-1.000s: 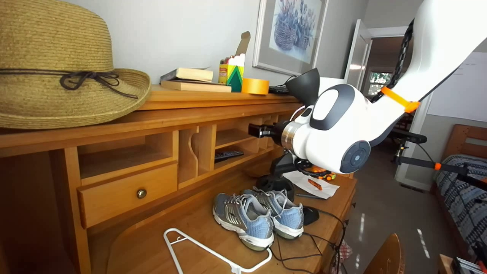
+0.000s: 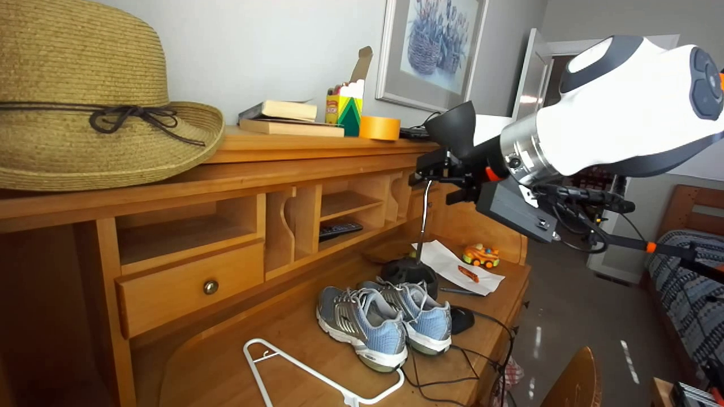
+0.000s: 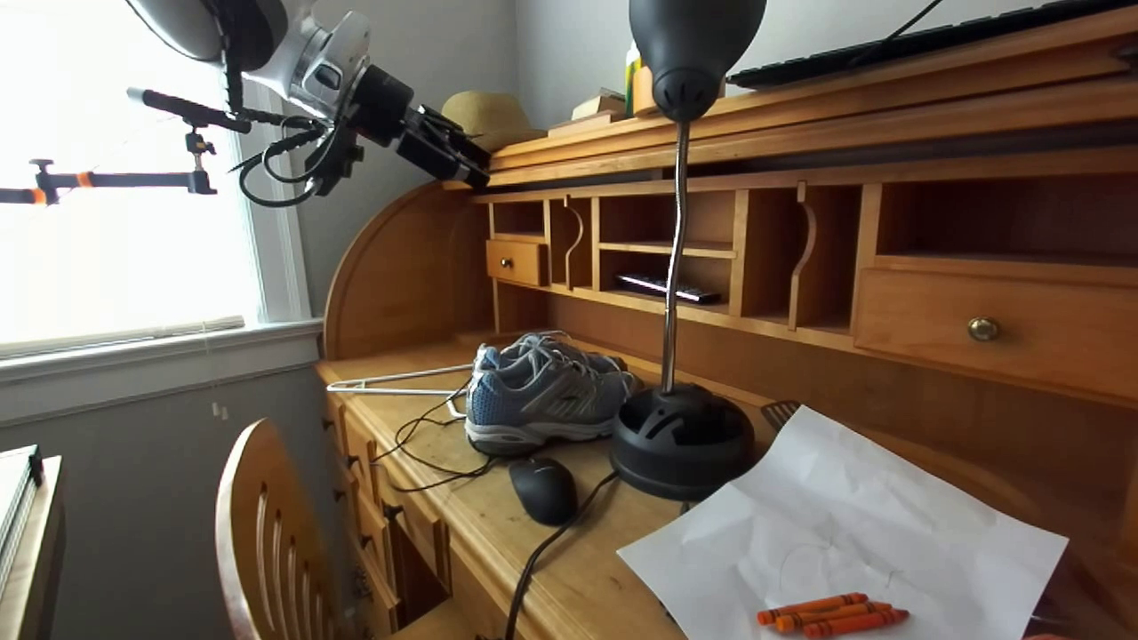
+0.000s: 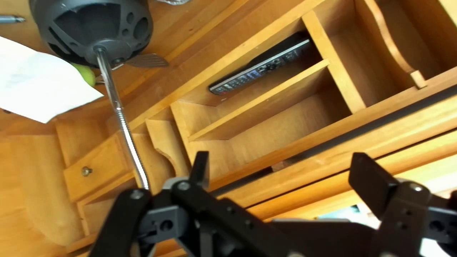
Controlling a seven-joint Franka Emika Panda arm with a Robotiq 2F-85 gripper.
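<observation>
My gripper is open in the wrist view, its two dark fingers (image 4: 199,171) wide apart with only the desk behind the gap. In exterior view 1 the gripper (image 2: 435,182) hangs in the air near the lamp's head (image 2: 453,128); whether they touch cannot be told. Exterior view 2 has it high at the left, in front of the hutch. A black remote (image 4: 261,70) lies in a cubbyhole. Three orange-red crayons (image 3: 837,615) rest on white paper (image 3: 853,523). A pair of blue-grey sneakers (image 3: 549,395) stands on the desktop.
The lamp's thin neck (image 3: 677,256) rises from a black base (image 3: 683,443). Close by are a mouse (image 3: 544,491) and loose cables. A white hanger (image 2: 305,369) lies on the desk. Up top sit a straw hat (image 2: 88,88), books (image 2: 292,128), a crayon box (image 2: 349,112) and orange tape (image 2: 379,128).
In exterior view 1 the arm has swung up and to the right, away from the cubbyholes. The lamp's neck and the toy car, earlier covered at least partly, now show clearly. Desk objects look unmoved.
</observation>
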